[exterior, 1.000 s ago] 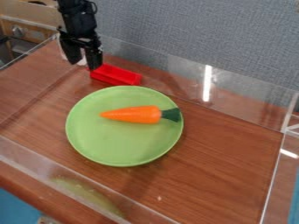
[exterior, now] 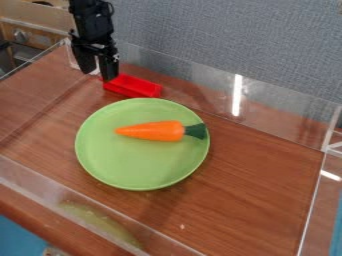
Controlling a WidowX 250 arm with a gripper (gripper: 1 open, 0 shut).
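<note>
My black gripper (exterior: pixel 96 62) hangs at the upper left of the camera view, open, with its fingertips just above and beside the left end of a red block (exterior: pixel 132 86). An orange toy carrot (exterior: pixel 150 131) with a dark green top lies on a green plate (exterior: pixel 140 167) in the middle of the wooden surface.
Clear low walls (exterior: pixel 238 95) border the wooden surface (exterior: pixel 247 200). A grey speckled panel (exterior: pixel 227 35) stands behind, and cardboard (exterior: pixel 34 14) is at the upper left. The surface right of the plate is bare.
Over the last second my gripper has shifted very slightly near the red block's left end. The block, plate and carrot are unmoved.
</note>
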